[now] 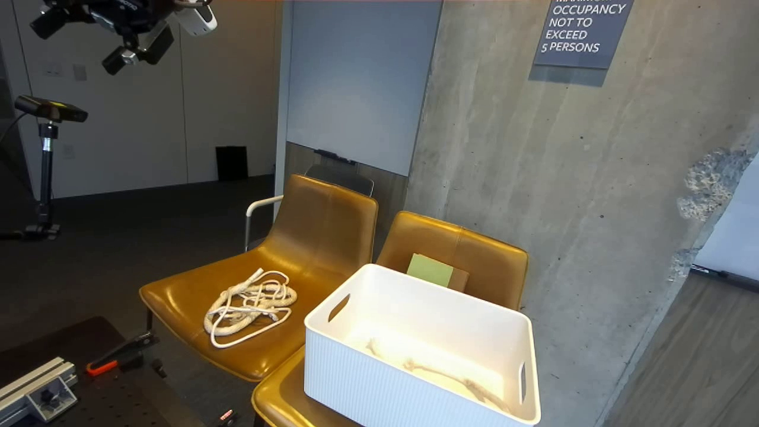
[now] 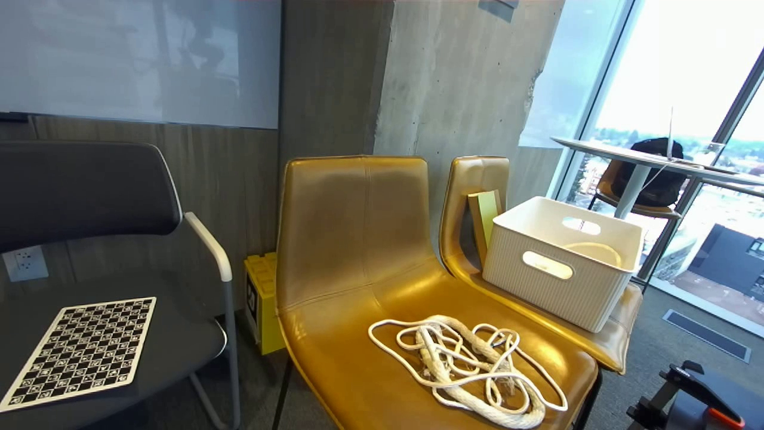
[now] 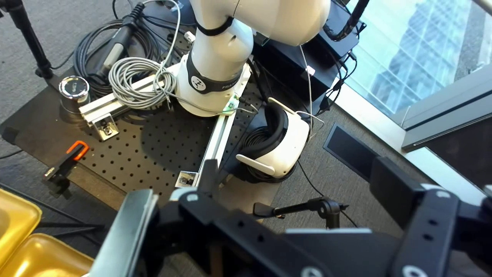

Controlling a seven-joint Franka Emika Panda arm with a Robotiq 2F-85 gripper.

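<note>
High at the upper left of exterior view 1, my gripper (image 1: 80,42) hangs open and empty, well away from the chairs. In the wrist view its fingers (image 3: 396,190) stand wide apart with floor, stand parts, a white headset and my own base behind them. A tangled white rope (image 1: 249,302) lies on the seat of the left tan chair (image 1: 327,220); exterior view 2 shows the same rope (image 2: 458,365) in loose loops. The white bin (image 1: 398,384) rests on the other tan chair (image 1: 491,260), with a pale rope-like strand (image 1: 434,373) on its floor.
A green-and-brown block (image 1: 430,270) leans behind the bin. The wrist view shows the perforated base plate (image 3: 170,138), a coiled grey cable (image 3: 138,83), a white headset (image 3: 286,147) and an orange-handled clamp (image 3: 69,159). Above the chair seats the space is clear.
</note>
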